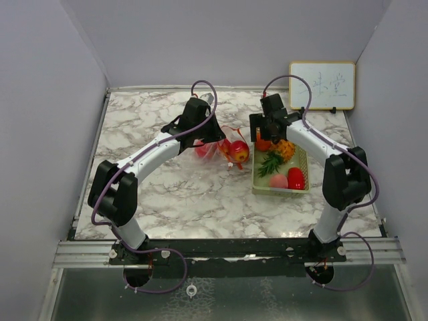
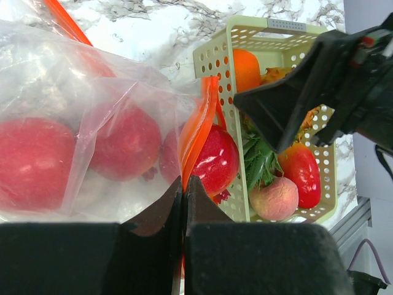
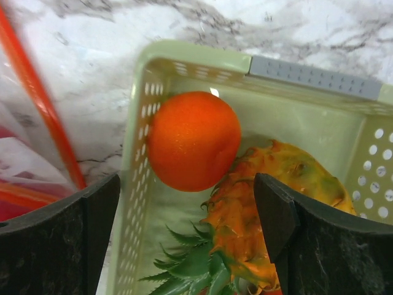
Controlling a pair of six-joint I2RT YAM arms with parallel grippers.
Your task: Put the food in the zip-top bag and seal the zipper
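The clear zip bag [image 2: 92, 190] lies with its mouth toward the basket. Two red pomegranates sit deeper in it, and a third pomegranate [image 2: 216, 161] is at the mouth beside the orange zipper edge [image 2: 198, 132]. My left gripper is shut on that thin edge, which runs between its fingertips. Over the basket, my right gripper is open and empty. An orange fruit [image 3: 195, 140] lies just beyond its fingertips, against the basket wall. A pineapple [image 3: 270, 196] lies beside the fruit, partly hidden by the right finger.
The green basket [image 1: 281, 192] also holds a peach [image 2: 274, 198] and a red mango [image 2: 301, 175]. Its left wall stands close to the bag mouth. A whiteboard [image 1: 322, 85] stands at the back right. The front of the table is bare.
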